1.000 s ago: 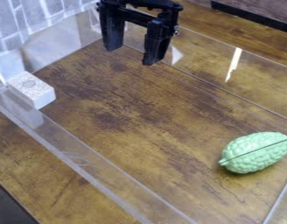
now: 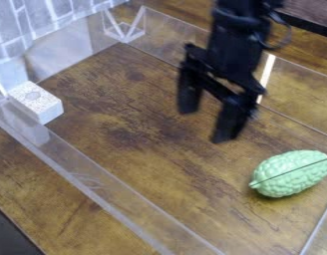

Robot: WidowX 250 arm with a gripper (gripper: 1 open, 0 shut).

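My black gripper point(image 2: 210, 112) hangs blurred over the middle right of the wooden table, open, with nothing visible between its fingers. Down and to the right of it lies a bumpy pale green object point(image 2: 290, 171), like a bitter melon. A small white patterned box point(image 2: 36, 103) rests at the left side, well apart from the gripper.
Clear plastic walls point(image 2: 87, 185) border the work area. The wooden table between the box and the green object is bare. A grey-and-white stone-patterned backdrop point(image 2: 40, 35) is at the back left.
My gripper has moved down and to the right, closer to the green object. The box and the green object have not moved.
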